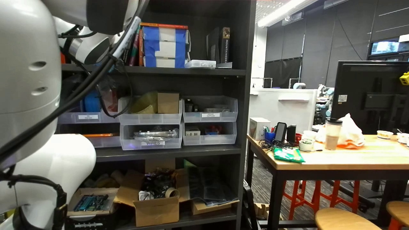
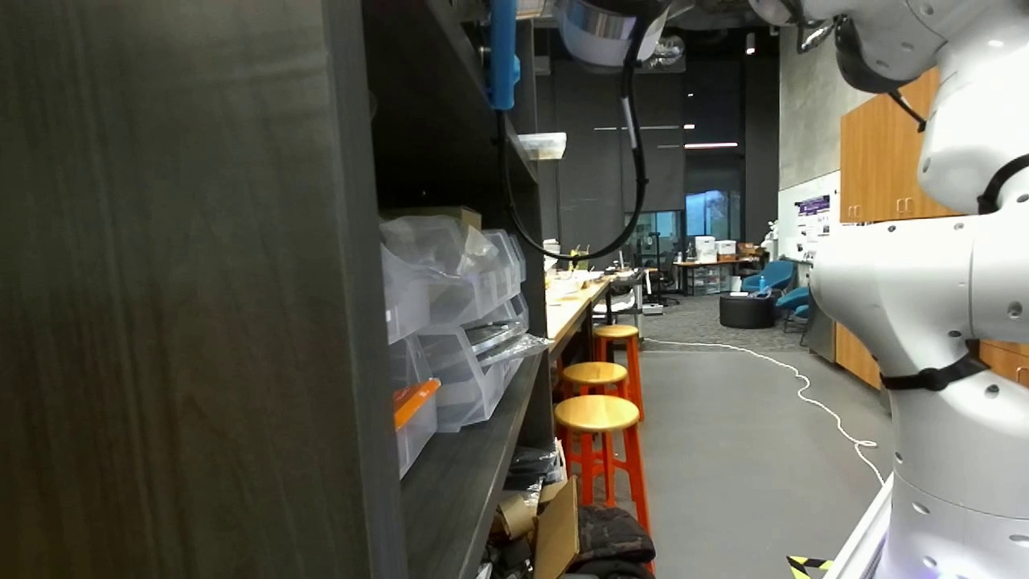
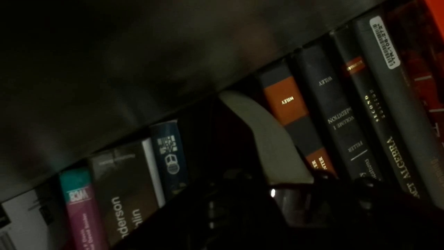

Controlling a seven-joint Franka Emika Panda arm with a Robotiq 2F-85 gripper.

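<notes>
In the dark wrist view, my gripper is at the lower middle, facing a row of books on a shelf. It is shut on a dark item with a pale curved edge (image 3: 266,139), which looks like a book and its pages. This sits in the gap between a blue-black book (image 3: 168,154) on the left and a black-and-orange Wiley book (image 3: 287,100) on the right. The fingers are mostly lost in shadow. Both exterior views leave the gripper out of sight, with only arm and cables showing.
A dark shelf board (image 3: 125,71) runs close along the row of books. More books, including a purple one (image 3: 85,212) and a black algebra book (image 3: 383,112), flank the gap. Lower down stand clear bins (image 1: 151,138). A blue-and-white box (image 1: 165,48) shares the upper shelf.
</notes>
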